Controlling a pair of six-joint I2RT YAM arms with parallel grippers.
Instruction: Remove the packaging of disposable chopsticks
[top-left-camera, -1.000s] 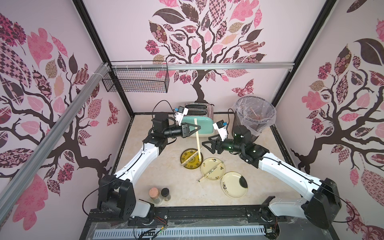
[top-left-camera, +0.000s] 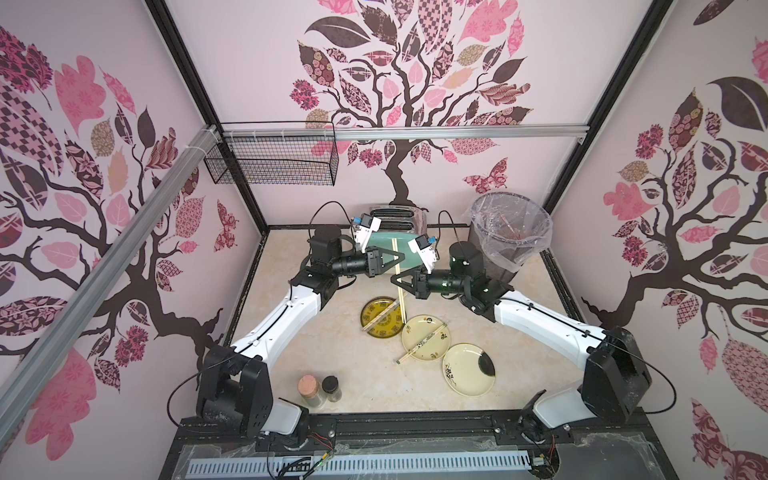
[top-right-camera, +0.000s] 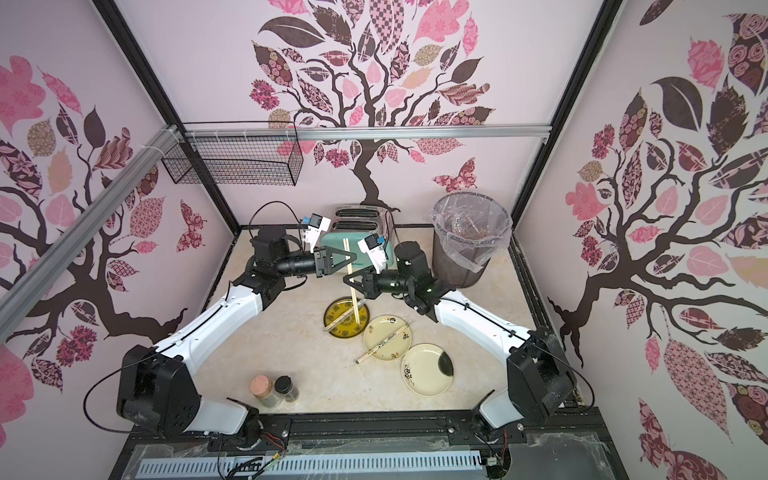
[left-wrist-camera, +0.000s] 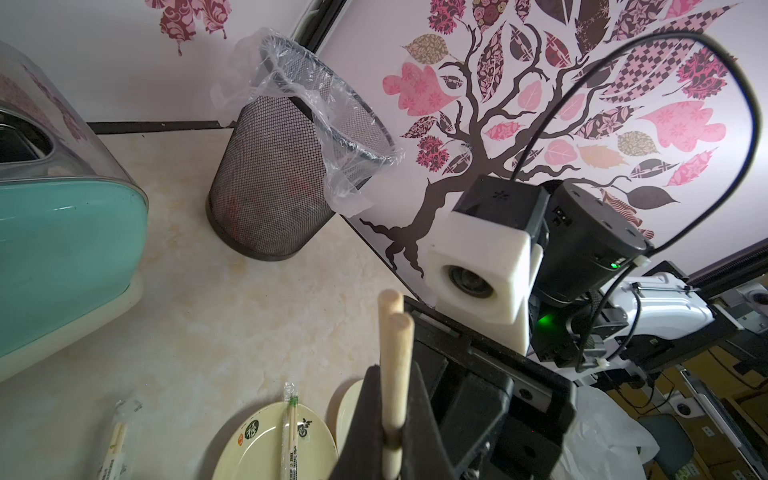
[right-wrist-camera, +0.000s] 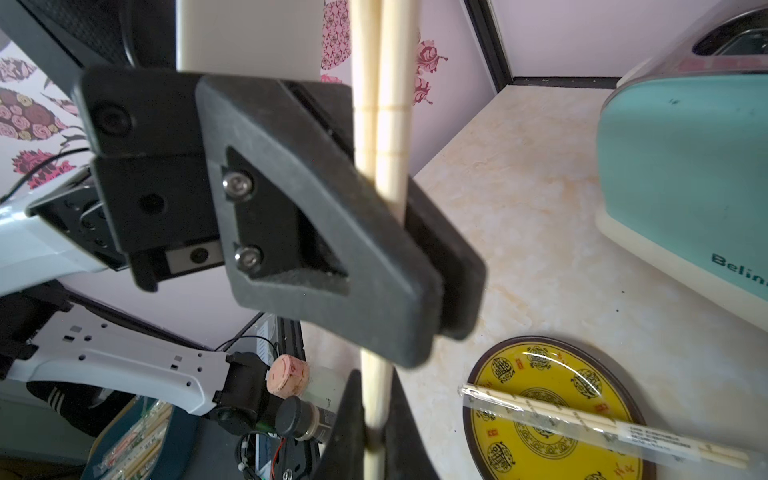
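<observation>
A pair of bare wooden chopsticks (top-left-camera: 402, 308) hangs upright in the air in front of the toaster, no plastic showing on it. My left gripper (top-left-camera: 399, 258) is shut round its upper part; in the right wrist view those left fingers (right-wrist-camera: 376, 272) flank the sticks. Lower down, my right gripper (top-left-camera: 397, 280) is shut on the same pair, which runs between its fingertips in the right wrist view. Chopsticks in clear wrapping (right-wrist-camera: 576, 420) lie across the yellow plate (right-wrist-camera: 552, 340). Another wrapped pair (left-wrist-camera: 290, 436) rests on the cream plate (left-wrist-camera: 232, 456).
Behind the grippers stands a green toaster (left-wrist-camera: 64, 264). A mesh bin (left-wrist-camera: 268, 176) lined with clear plastic is at the back right. An empty cream plate (top-left-camera: 464, 376) lies front right, two shakers (top-left-camera: 309, 390) front left.
My right gripper has come leftward from beside the chopsticks and shut on their middle. The left arm and the chopsticks have shifted only slightly.
</observation>
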